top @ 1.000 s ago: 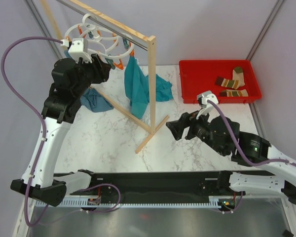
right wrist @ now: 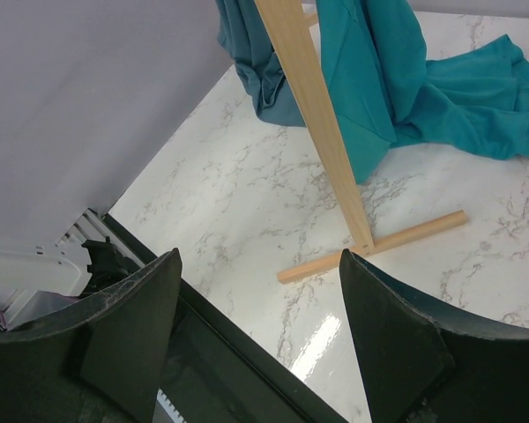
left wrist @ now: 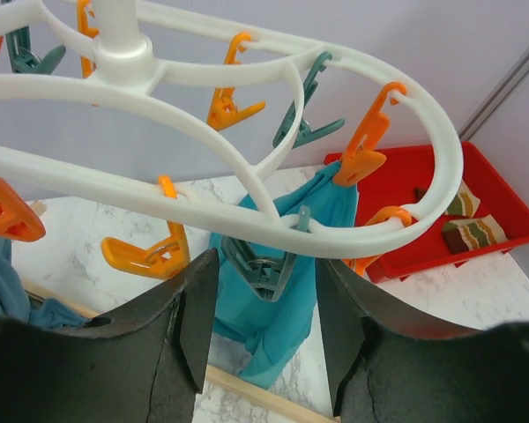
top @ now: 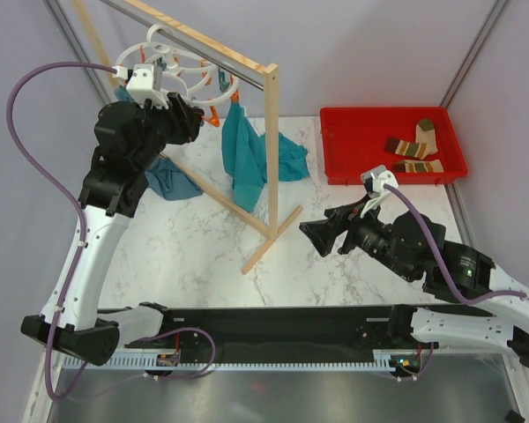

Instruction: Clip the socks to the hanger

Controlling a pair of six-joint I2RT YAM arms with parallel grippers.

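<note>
The white hanger point(left wrist: 335, 238) carries orange and green clips and hangs from a wooden frame. A green clip point(left wrist: 269, 275) lies between the fingers of my left gripper, which is open with a gap at each side of it. In the top view, that left gripper point(top: 197, 121) is at the hanger's front edge. My right gripper point(top: 326, 242) stands over the bare table right of the frame, open, with nothing between its fingers in the right wrist view. Brown, striped socks point(top: 407, 148) lie in the red bin point(top: 348, 150) at the back right.
Teal cloth point(top: 244, 159) hangs from the hanger, and a bluish cloth point(top: 172, 181) is at the left. The wooden post point(top: 271, 150) and its foot point(top: 273, 240) stand between my arms. Bare marble table point(top: 185, 264) shows at front left.
My left gripper shifted slightly right and up against the hanger's front edge. The right gripper has edged a little to the right. The socks have not moved.
</note>
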